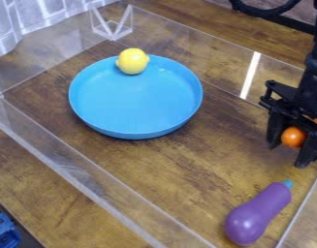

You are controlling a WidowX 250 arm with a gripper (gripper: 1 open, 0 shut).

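My black gripper [292, 136] is at the right edge, shut on a small orange object [293, 137] between its fingers. Below it lies a purple eggplant [257, 213] on the wooden surface. A shallow blue round dish [135, 97] sits left of centre, with a yellow lemon [132, 61] at its upper rim.
Clear walls and strips border the wooden workspace [161, 165] on several sides. The wood between the dish, my gripper and the eggplant is bare.
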